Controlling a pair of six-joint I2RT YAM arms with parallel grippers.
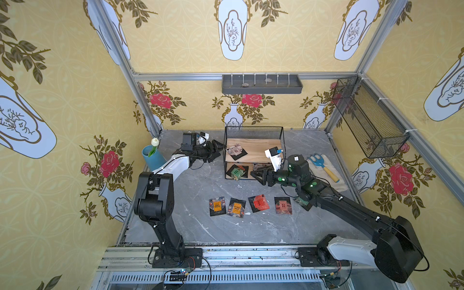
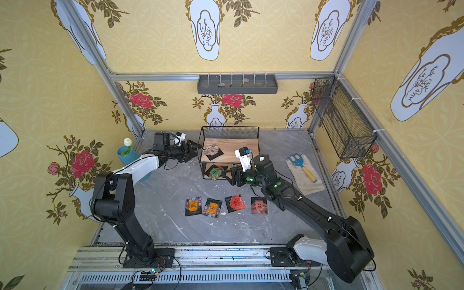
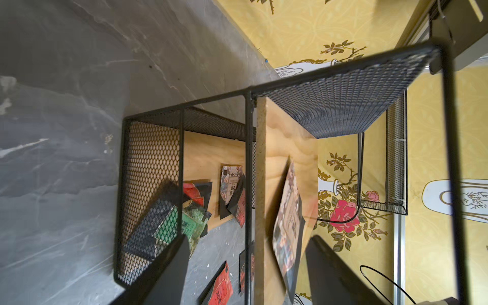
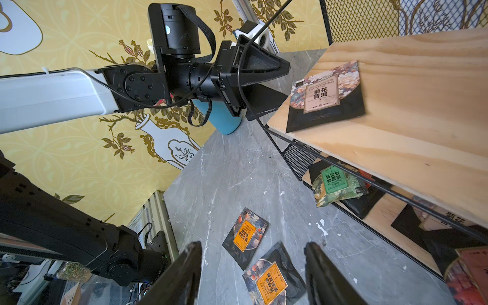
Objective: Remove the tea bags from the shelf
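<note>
The black wire shelf [image 1: 253, 129] has an upper wooden board with a pink-flowered tea bag [image 4: 325, 96] at its left front. Below, a green tea bag [image 4: 338, 185] pokes out over the front edge, and reddish and pink bags lie behind and beside it. My left gripper [image 1: 222, 147] is open at the shelf's left side, level with the upper board; in its wrist view, the flowered bag [image 3: 288, 223] appears between the spread fingers. Before the shelf's lower right front, my right gripper [image 1: 255, 177] has its fingers apart, nothing between them, partly covering the lower compartment.
Several tea bags lie in a row on the grey table, including an orange-labelled one [image 1: 217, 206] and a red one [image 1: 259, 203]. A blue vase [image 1: 153, 158] stands behind the left arm. A fork tool [image 1: 324, 167] rests on a cloth at right.
</note>
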